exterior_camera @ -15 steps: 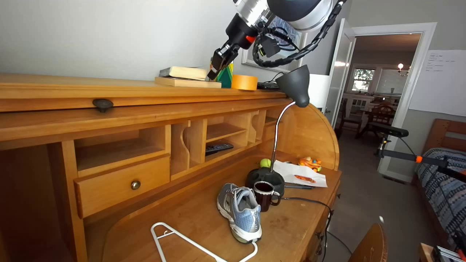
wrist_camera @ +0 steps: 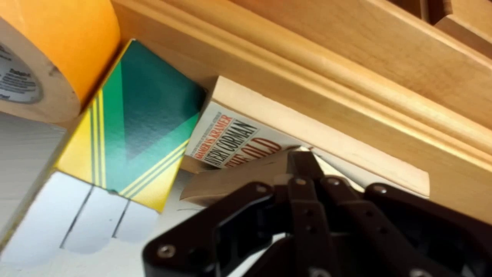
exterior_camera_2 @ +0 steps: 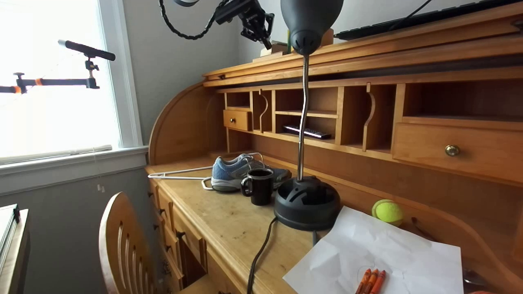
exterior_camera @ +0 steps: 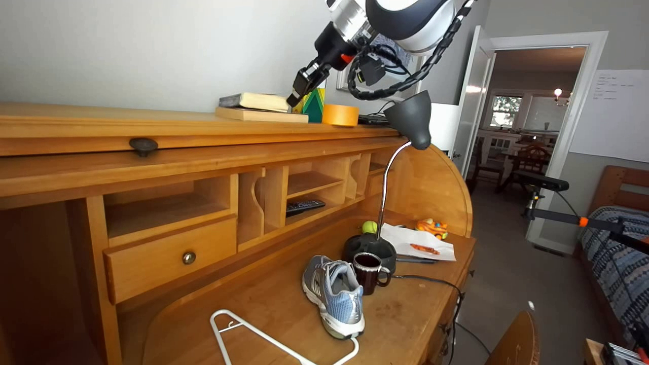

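Note:
My gripper [exterior_camera: 292, 101] is above the top of the roll-top desk, at the right end of two stacked books. In the wrist view its fingers are shut together, with nothing visible between them, and they cover part of the upper book [wrist_camera: 230, 177]. Beneath that one lies a paperback [wrist_camera: 258, 108] with red and black lettering. Left of the books in the wrist view is a green and yellow box [wrist_camera: 143, 120], and beyond it a roll of orange tape [wrist_camera: 87, 37]. Whether the fingertips touch the upper book, I cannot tell.
A black lamp [exterior_camera: 410, 118] rises close to the desk top on the right. On the desk surface are a sneaker [exterior_camera: 336, 295], a dark mug [exterior_camera: 368, 274], a white hanger [exterior_camera: 267, 336], a tennis ball [exterior_camera_2: 387, 211] and paper with crayons [exterior_camera_2: 338, 250]. The desk top left of the books is otherwise clear.
My gripper has shifted slightly left, toward the books, and a little lower. The upper book has shifted slightly left, while the lower book, box and tape appear in the same places.

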